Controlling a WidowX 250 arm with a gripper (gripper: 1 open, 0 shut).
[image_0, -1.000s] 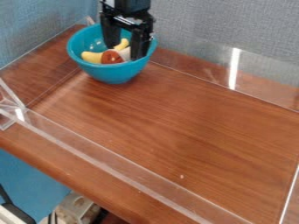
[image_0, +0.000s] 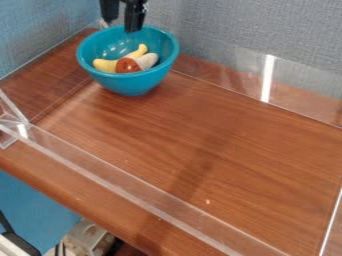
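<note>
A teal bowl (image_0: 128, 82) sits at the back left of the wooden table. Inside it are a yellow banana (image_0: 106, 65), a red round fruit (image_0: 127, 66) and a pale oblong item (image_0: 147, 61). The dark gripper (image_0: 123, 14) hangs above the bowl's back rim at the top edge of the view, mostly cut off, with its fingers apart and nothing visible between them.
The wooden table (image_0: 214, 150) is bare to the right and front of the bowl. Clear low walls line its edges, and grey padded panels stand behind and to the left.
The gripper has risen from down in the bowl to above it, toward the top edge, uncovering the bowl's contents.
</note>
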